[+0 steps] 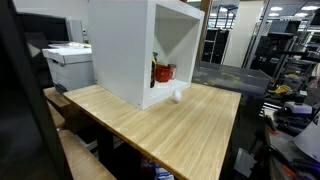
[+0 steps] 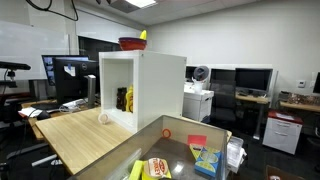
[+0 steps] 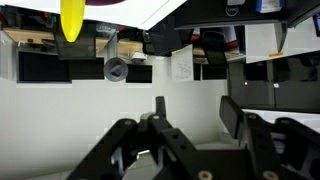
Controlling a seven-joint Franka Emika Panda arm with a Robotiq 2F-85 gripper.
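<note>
In the wrist view my gripper has its two dark fingers some way apart. Only a pale background shows in the gap, with no object visible there; how far the fingers are opened is hard to judge. A small white object lies on the wooden table, just in front of the white shelf; exterior view 2 shows the same pale object left of the shelf. On top of the shelf sits a red bowl with a yellow item in it.
Inside the shelf stand a red mug and other small things. A grey bin behind the shelf holds several coloured items. Most of the tabletop is bare.
</note>
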